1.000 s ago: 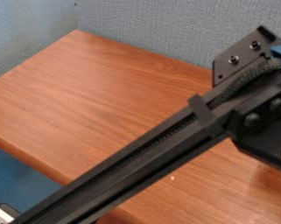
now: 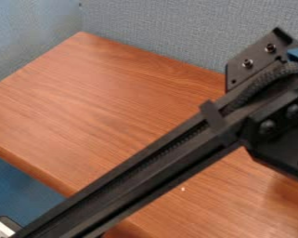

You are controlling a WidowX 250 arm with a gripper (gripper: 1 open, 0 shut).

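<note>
A black rail of the arm [image 2: 151, 172] runs diagonally from the bottom left to the right side of the camera view, over a wooden table [image 2: 101, 93]. At the upper right it joins black bolted plates [image 2: 256, 56] with a cable chain and a blue part behind. No gripper fingertips can be made out, so I do not see what the gripper holds.
The table top is bare apart from a tiny pale speck. Grey-blue padded walls [image 2: 151, 28] stand behind and to the left. A blue area and a white edge show beyond the table at the lower left.
</note>
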